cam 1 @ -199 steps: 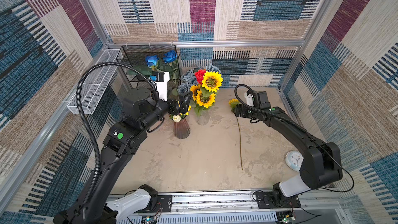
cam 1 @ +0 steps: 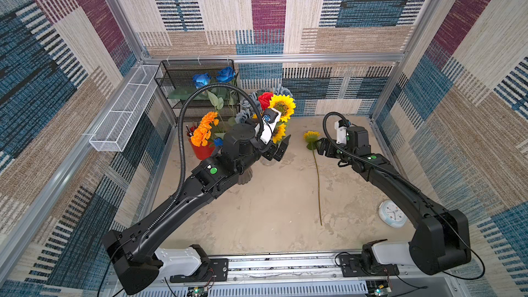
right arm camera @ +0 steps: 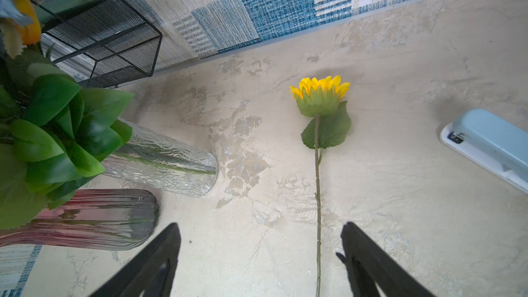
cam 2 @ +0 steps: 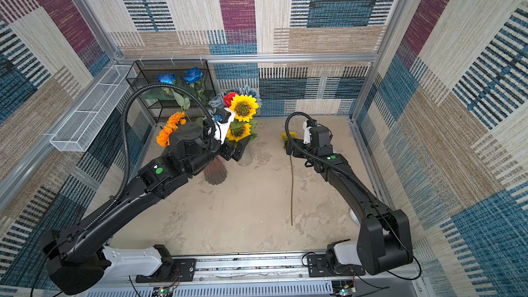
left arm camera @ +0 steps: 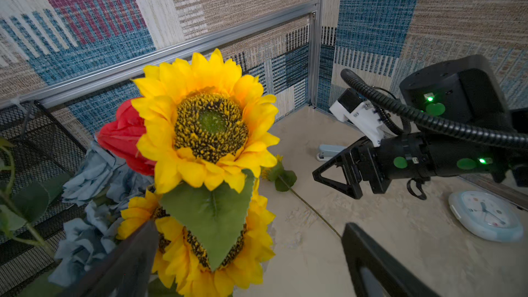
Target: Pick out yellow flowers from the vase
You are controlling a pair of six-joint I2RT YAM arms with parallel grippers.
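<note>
My left gripper (cam 1: 277,148) is open in front of the bunch in the clear glass vase (right arm camera: 181,167). Its wrist view shows an upper sunflower (left arm camera: 209,129) and lower sunflowers (left arm camera: 214,247) just beyond the fingers, beside a red rose (left arm camera: 123,137). A single sunflower (right arm camera: 319,93) lies on the table, its long stem running toward the front. My right gripper (cam 1: 321,147) hovers over it, open, with nothing held between its fingers; the stem passes below them in the right wrist view.
Orange flowers (cam 1: 206,126) stand left, beside a reddish ribbed vase (right arm camera: 104,222). A black mesh rack with blue roses (cam 1: 225,74) is behind. A stapler (right arm camera: 484,140) and clock (cam 1: 391,212) lie right. The front middle table is clear.
My left gripper has swung right to the sunflowers in the vase. My right arm has shifted slightly up and right from where it was a second ago, away from the lying sunflower.
</note>
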